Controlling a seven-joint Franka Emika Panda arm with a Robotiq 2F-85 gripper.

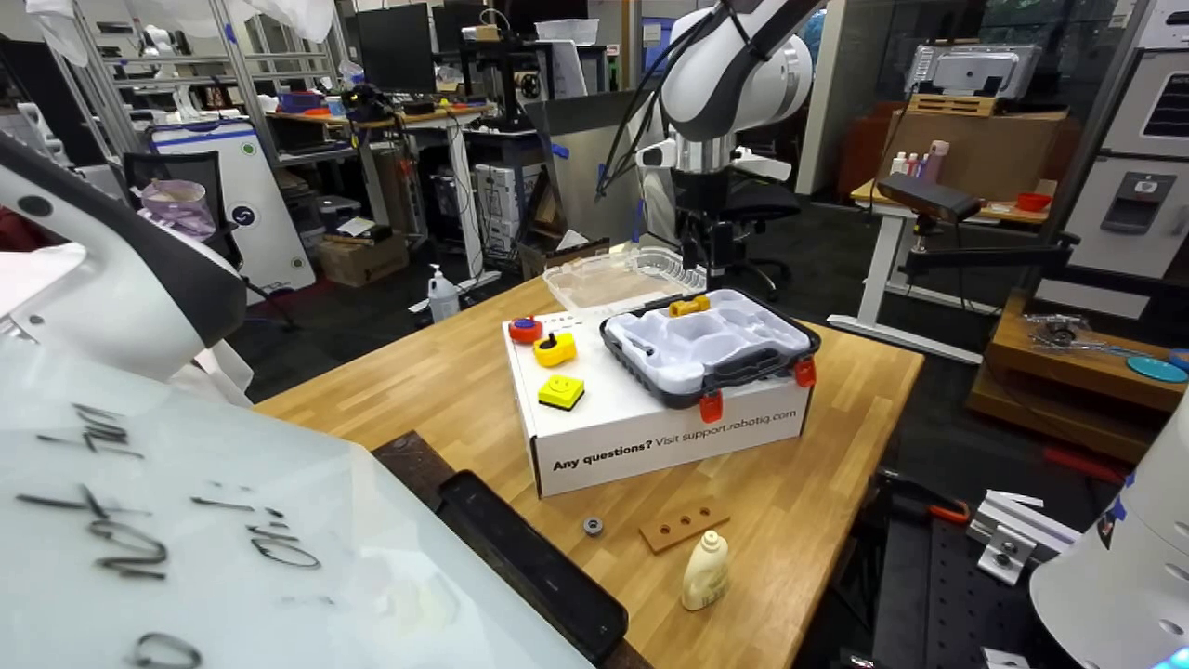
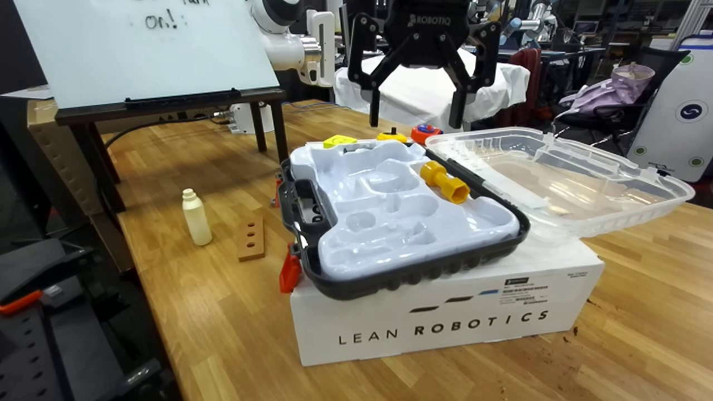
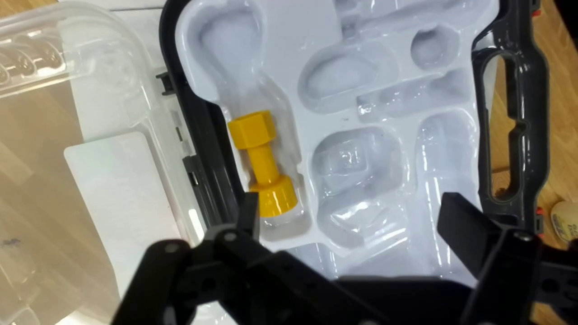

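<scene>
Above the black toolbox with its pale moulded tray [image 2: 401, 247], my gripper [image 2: 418, 120] hangs open, and nothing is between its fingers. A yellow dumbbell-shaped piece [image 3: 263, 162] lies in a long recess of the tray, on the side by the clear lid. In the wrist view, one finger [image 3: 249, 214] overlaps the tray's edge near the piece's lower end, while the other finger [image 3: 460, 233] is over the handle side. The tray's remaining visible recesses look empty.
The toolbox sits on a white box [image 1: 669, 446], its clear lid [image 2: 568, 174] folded open. A red piece [image 1: 525, 329] and two yellow ones share the box top. A small bottle [image 1: 705, 570], a wooden strip [image 1: 685, 524] and a grey ring [image 1: 593, 525] lie on the table.
</scene>
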